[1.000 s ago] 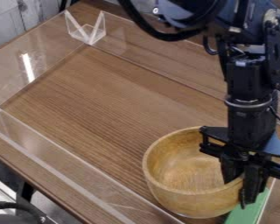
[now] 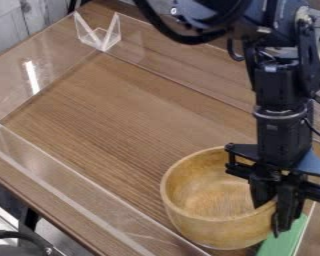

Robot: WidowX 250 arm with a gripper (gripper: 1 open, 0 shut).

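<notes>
A tan bowl (image 2: 203,199) is at the lower right of the camera view, near the front edge of the wooden table. The black gripper (image 2: 280,200) is shut on the bowl's right rim, its fingertips partly hidden against it. A green object (image 2: 282,243) lies beneath the bowl's right side, partly covered by it.
The wooden table (image 2: 109,110) is bare to the left and behind the bowl. Clear plastic brackets (image 2: 99,32) stand at the back left, and a clear strip runs along the table's left and front edges. Dark cables hang at the lower left corner.
The gripper and the bowl have shifted very slightly to the left; otherwise the scene looks the same.
</notes>
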